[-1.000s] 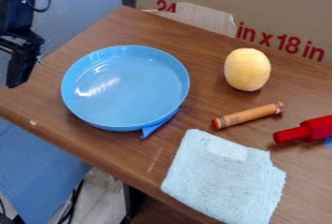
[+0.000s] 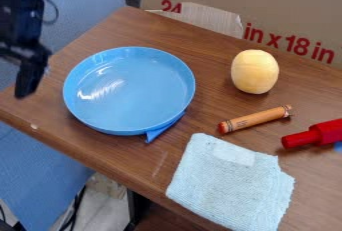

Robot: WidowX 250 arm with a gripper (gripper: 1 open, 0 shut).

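The black robot gripper [image 2: 24, 67] is at the left edge, blurred, over the table's left side and left of a blue round plate [image 2: 128, 87]; whether it is open or shut cannot be made out. A pale yellow round object [image 2: 254, 71] sits to the right of the plate. An orange crayon-like stick [image 2: 254, 119] lies below it, and a red cylindrical object [image 2: 315, 135] is at the right edge. A light blue folded cloth [image 2: 230, 182] lies at the front right.
A cardboard box [image 2: 254, 5] stands along the back. The wooden table [image 2: 134, 165] has bare room at the front left and behind the plate. A small blue piece shows under the plate's front right.
The gripper has shifted slightly to the right and is more blurred. The objects on the table have not moved.
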